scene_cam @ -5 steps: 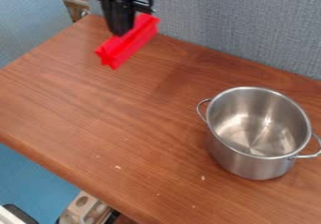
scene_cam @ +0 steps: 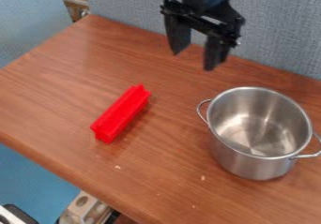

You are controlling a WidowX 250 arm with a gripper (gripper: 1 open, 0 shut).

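A red bar-shaped block (scene_cam: 122,113) lies on the wooden table at left of centre, angled from lower left to upper right. My black gripper (scene_cam: 197,42) hangs at the top centre, well above and behind the block, open with nothing between its fingers. A steel pot (scene_cam: 257,132) with two wire handles stands at the right; its visible inside is empty.
The wooden table (scene_cam: 75,68) is clear on the left and in front. A grey padded wall (scene_cam: 126,7) runs along the back. A blue surface (scene_cam: 38,176) lies beyond the table's lower left edge.
The red block was up at my gripper near the back and now lies lower on the table, apart from it. The gripper has moved to the right and stands open.
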